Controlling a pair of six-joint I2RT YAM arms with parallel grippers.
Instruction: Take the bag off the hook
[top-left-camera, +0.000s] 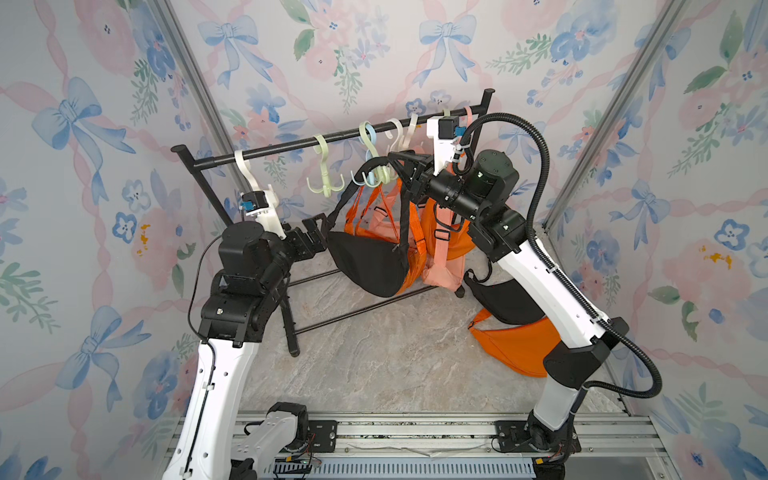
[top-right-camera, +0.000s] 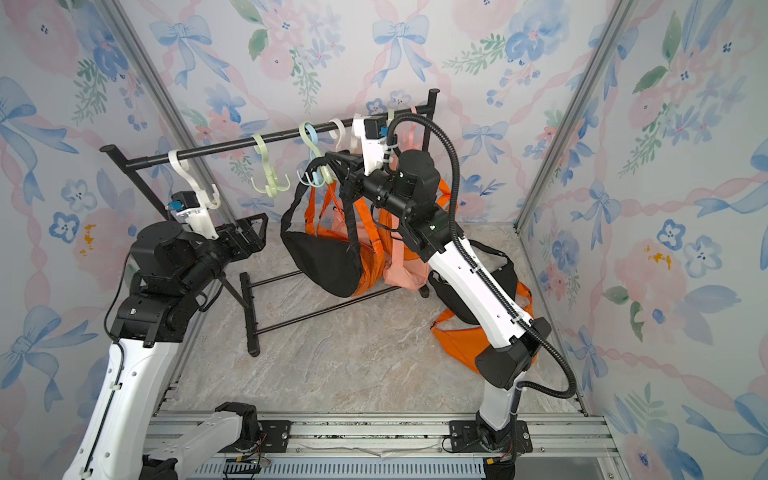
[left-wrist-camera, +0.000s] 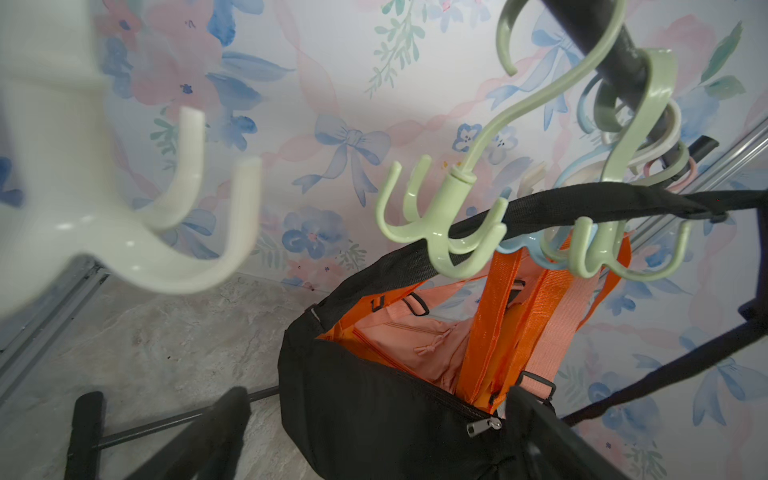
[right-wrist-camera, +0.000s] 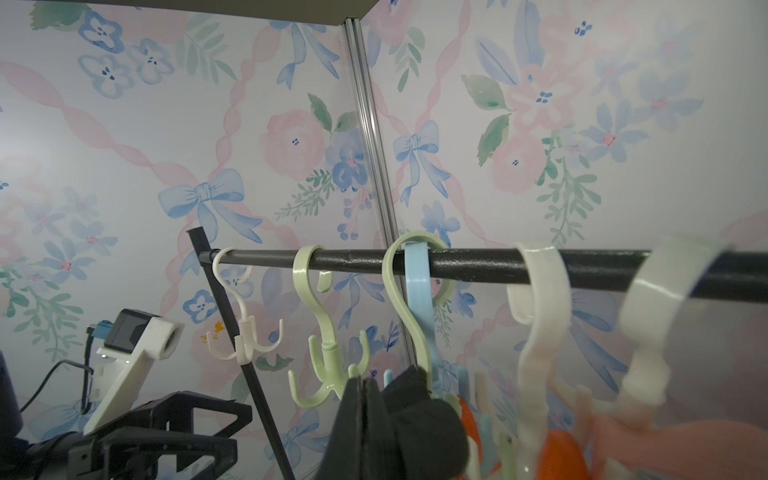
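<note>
A black bag (top-left-camera: 364, 260) hangs below the rail among orange and pink bags, its strap (left-wrist-camera: 552, 204) rising past the pale green hooks (left-wrist-camera: 448, 220). My right gripper (top-left-camera: 393, 160) is shut high among the hooks, at the black strap; in the right wrist view black strap bunches at its fingertips, though whether it is held between them is hard to tell. My left gripper (top-left-camera: 316, 233) stands open left of the strap, below a white hook (left-wrist-camera: 120, 232), with nothing between its fingers.
A black rail (top-right-camera: 224, 148) carries several coloured hooks. More black and orange bags (top-left-camera: 512, 344) lie on the floor at the right. The floor under the rack's left half is clear.
</note>
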